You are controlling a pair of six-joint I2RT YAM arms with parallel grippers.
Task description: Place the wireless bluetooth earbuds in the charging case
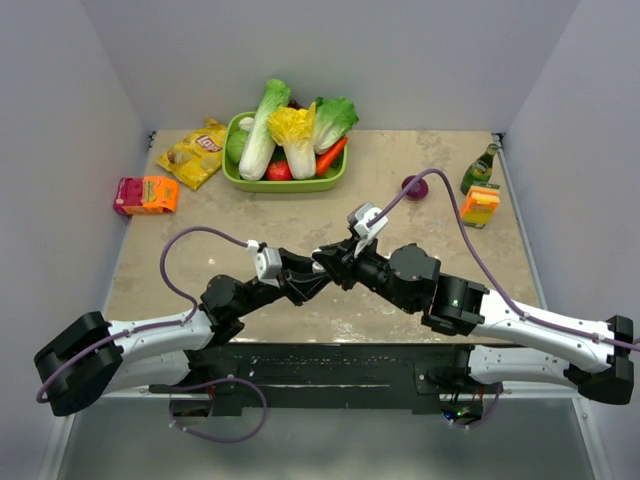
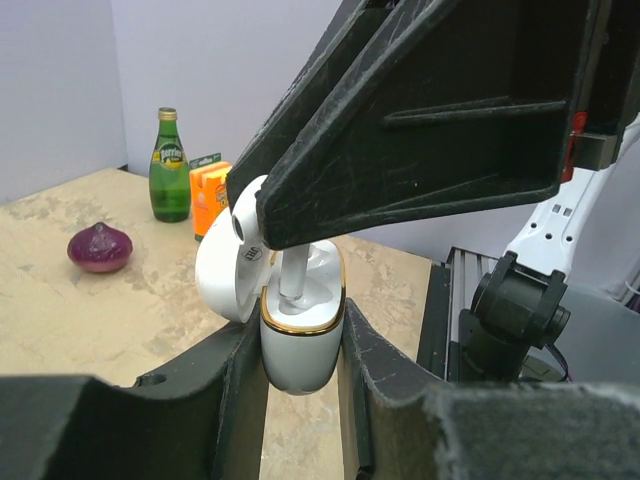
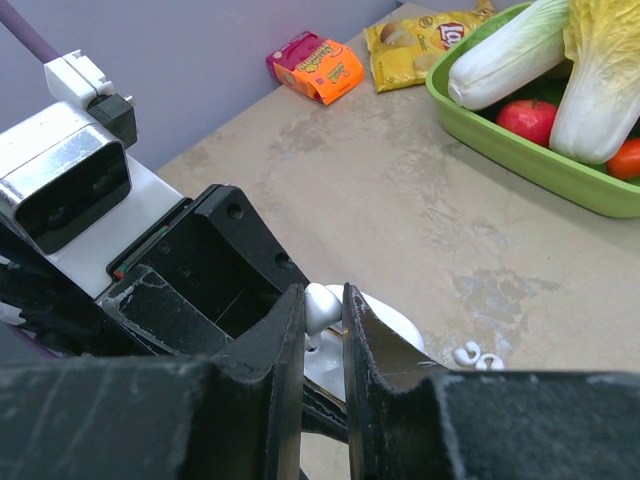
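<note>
The white charging case [image 2: 300, 350] stands upright with its lid open, held by my left gripper in mid-air over the table. My right gripper is shut on a white earbud [image 2: 246, 210], whose stem reaches down into the case's cavity. In the top view the two grippers [image 1: 316, 264] meet at the middle, largely hiding the case.
Small white loose pieces [image 3: 480, 358] lie on the table below. A green basket of vegetables [image 1: 240, 174], chips [image 1: 192, 152], snack boxes [image 1: 145, 195], an onion [image 1: 414, 187], a bottle [image 2: 170, 170] and a carton [image 1: 480, 205] line the back and sides. The front table is clear.
</note>
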